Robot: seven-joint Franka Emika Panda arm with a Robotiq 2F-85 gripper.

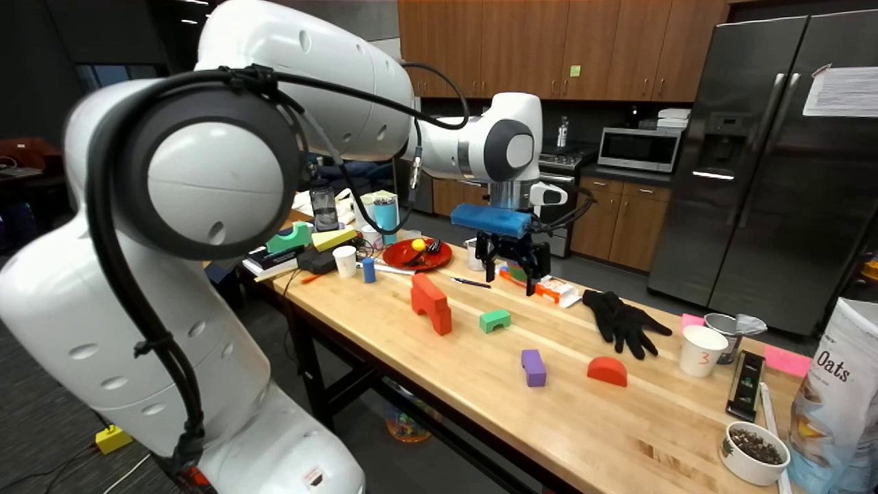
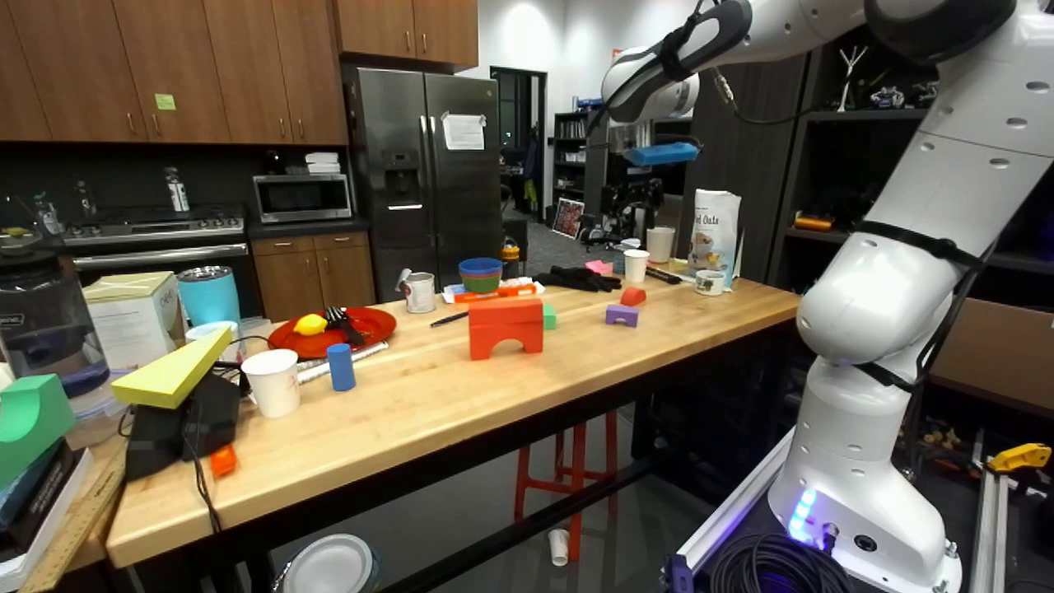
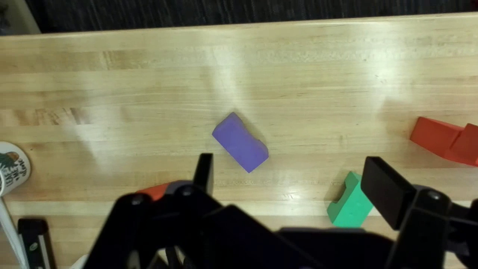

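My gripper hangs well above the wooden table, fingers spread wide with nothing between the fingers. In the wrist view a purple block (image 3: 240,142) lies on the bare wood, seen just beyond the gap. A green notched block (image 3: 351,204) shows beside the right finger, partly covered by it. Farther right are red blocks (image 3: 448,139), which exterior view 2 shows as a red arch (image 2: 506,326) standing upright. The red half-round block (image 1: 607,370) lies to the right of the purple one in exterior view 1; in the wrist view the left finger hides most of it.
A black glove (image 1: 627,322), a paper cup (image 1: 702,350), a small bowl (image 1: 753,453) and an oats bag (image 1: 835,387) occupy the right end. A red plate (image 2: 380,324) and a blue cylinder (image 2: 341,366) stand leftward. Around the purple block the tabletop is clear.
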